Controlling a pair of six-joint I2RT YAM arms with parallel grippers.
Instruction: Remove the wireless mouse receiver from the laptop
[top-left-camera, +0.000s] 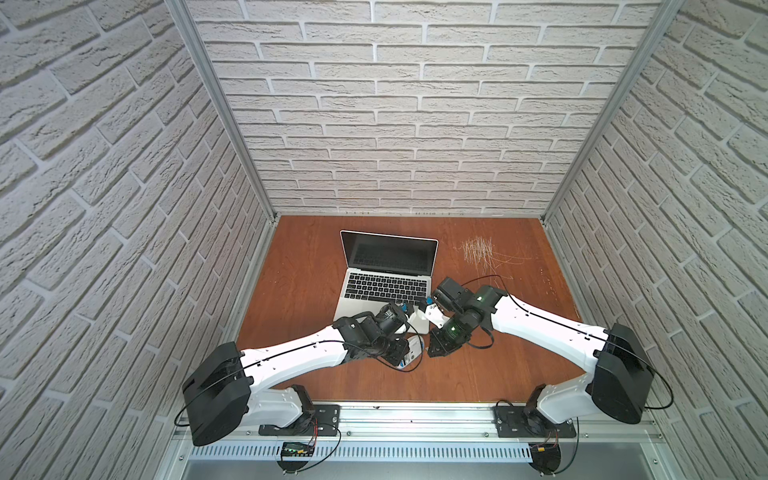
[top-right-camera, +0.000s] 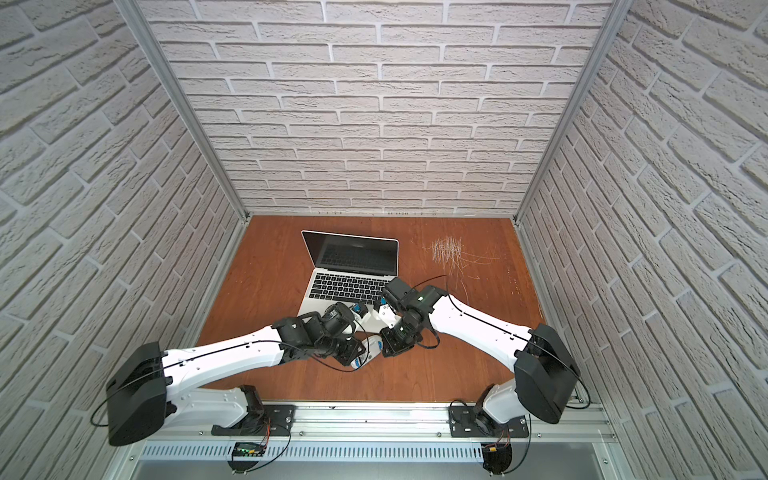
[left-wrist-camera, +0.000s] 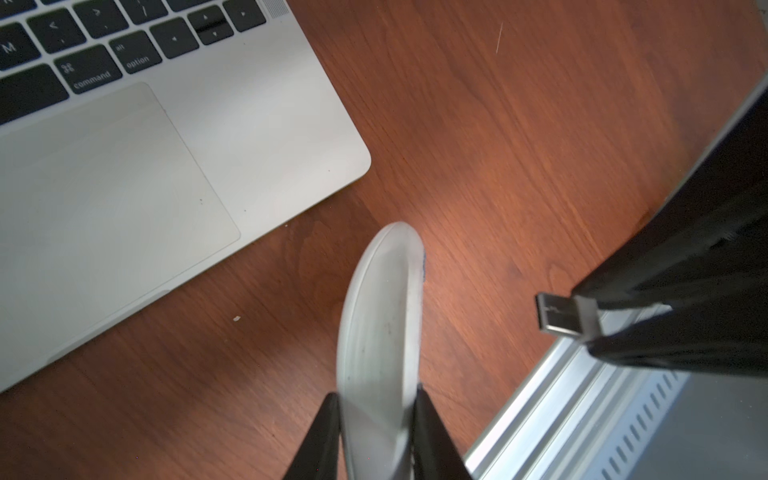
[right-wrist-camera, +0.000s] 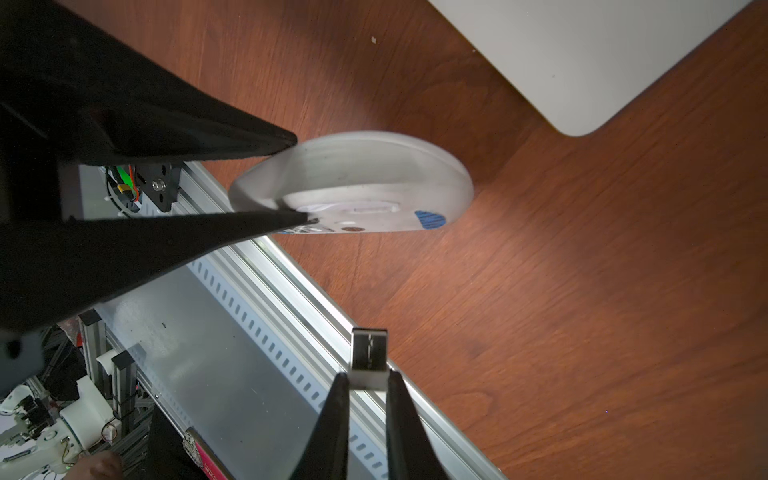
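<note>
A small metal-ended USB receiver is pinched between the fingertips of my right gripper, which is shut on it. In the left wrist view the same receiver points toward the mouse, with a gap between them. My left gripper is shut on the top and underside of a white mouse, held on edge. Its underside, partly seen in the right wrist view, has a blue pad at the far end. Behind both grippers stands the open silver laptop; the right arm partly hides its right side.
The wooden table is bare left of the laptop. Pale scratches mark the table at the back right. A metal rail runs along the front edge. Both arms are close together in front of the laptop.
</note>
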